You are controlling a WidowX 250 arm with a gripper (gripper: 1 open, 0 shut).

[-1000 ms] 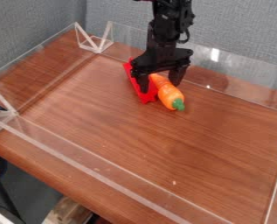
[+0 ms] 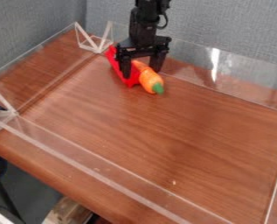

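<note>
My black gripper [image 2: 141, 59] is low over the back middle of the table, its fingers on either side of a red object [image 2: 124, 73] and an orange carrot [image 2: 150, 79] with a green tip. The red object lies left of the carrot, touching or very close to it. Whether the fingers are shut on either is hidden by the gripper itself.
The wooden table [image 2: 152, 157] is clear across the middle and front. Clear low walls edge it, with white brackets at the back left and left side.
The gripper, the red object and the carrot have all moved left along the back of the table, the carrot also shifting slightly toward the back.
</note>
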